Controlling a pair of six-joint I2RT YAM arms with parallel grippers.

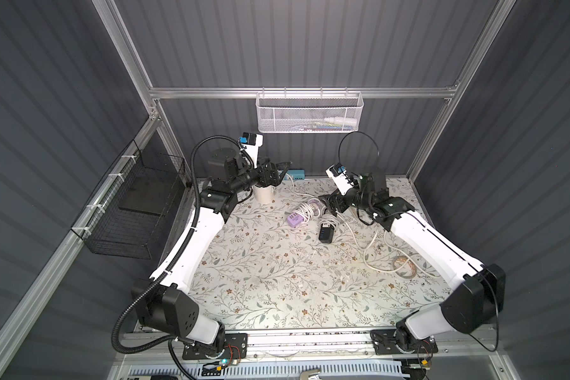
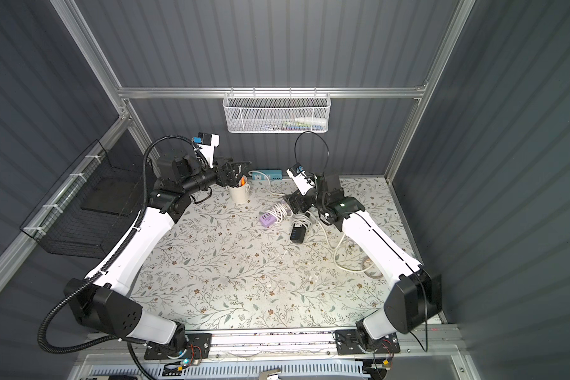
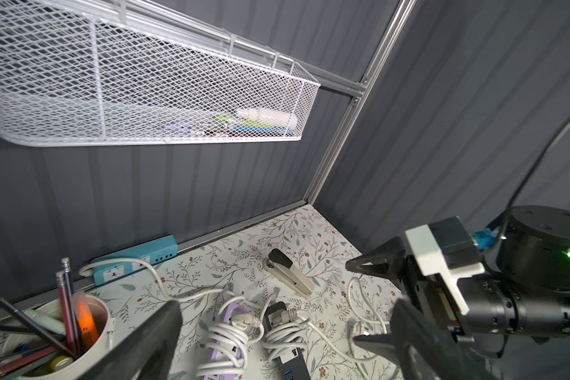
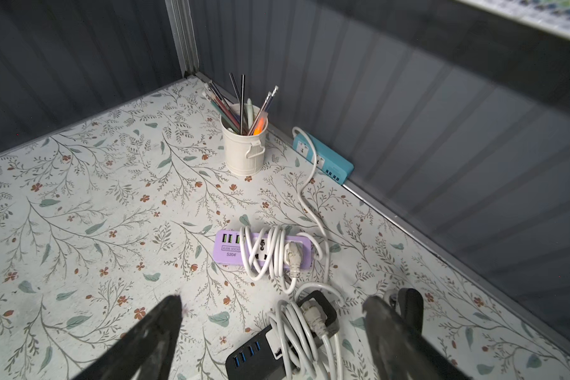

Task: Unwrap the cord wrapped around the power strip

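Observation:
A purple power strip [image 4: 228, 254] lies on the table with a white cord [image 4: 275, 250] wound round its middle and a plug seated at one end. Close beside it is a black power strip [image 4: 250, 357], also wrapped in white cord [image 4: 291, 332]. In the top left view, my right gripper [image 1: 326, 201] hovers above the two strips, and its fingers are spread with nothing between them. My left gripper [image 1: 286, 169] is raised near the white pencil cup, open and empty. Its blurred fingers frame both strips from a distance in the left wrist view.
A teal power strip [image 4: 326, 161] sits against the back wall, its cord trailing forward. The pencil cup [image 4: 243, 152] stands near it. A stapler [image 3: 289, 272] rests behind the strips. Loose cord and a tape roll [image 1: 404, 267] lie right. The front table is clear.

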